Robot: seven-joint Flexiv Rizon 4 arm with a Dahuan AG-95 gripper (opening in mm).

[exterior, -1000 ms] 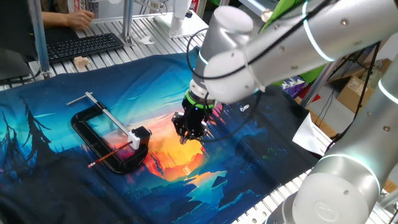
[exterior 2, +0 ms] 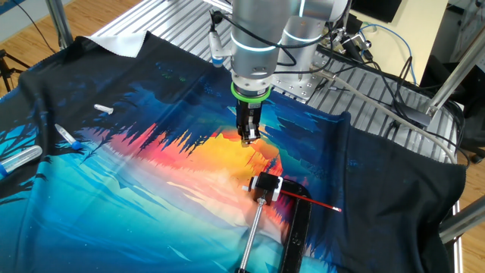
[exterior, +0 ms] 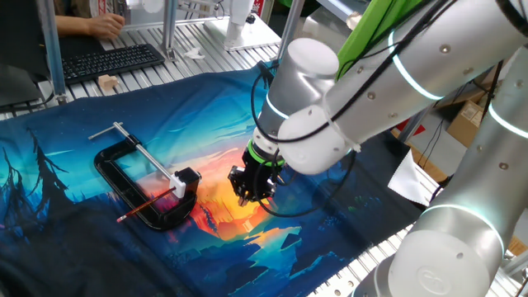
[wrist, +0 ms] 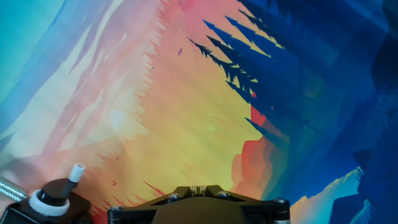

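My gripper (exterior: 242,200) hangs over the orange sunset area of the printed cloth (exterior 2: 182,189), pointing down. In the wrist view its fingers meet at the bottom middle, shut, with nothing showing between them. Beside it, a black C-clamp (exterior: 157,216) with a steel screw lies on the cloth, apart from the gripper. A red pencil (exterior 2: 314,201) sticks out from beside the clamp's black end block (exterior 2: 266,183); how it is held there is unclear. Part of the clamp (wrist: 62,208) also enters the wrist view at lower left.
Small clear tubes lie at the left of exterior view 2: a short one (exterior 2: 104,108), a blue-capped one (exterior 2: 68,137) and a larger one (exterior 2: 21,161). A keyboard (exterior: 111,62) and a person's hand (exterior: 105,26) are beyond the cloth. Open cloth surrounds the gripper.
My gripper and arm have shifted down in exterior view 1, towards its near side. A small pale item on the cloth, visible a second ago, is now behind the arm. The clamp has stayed put.
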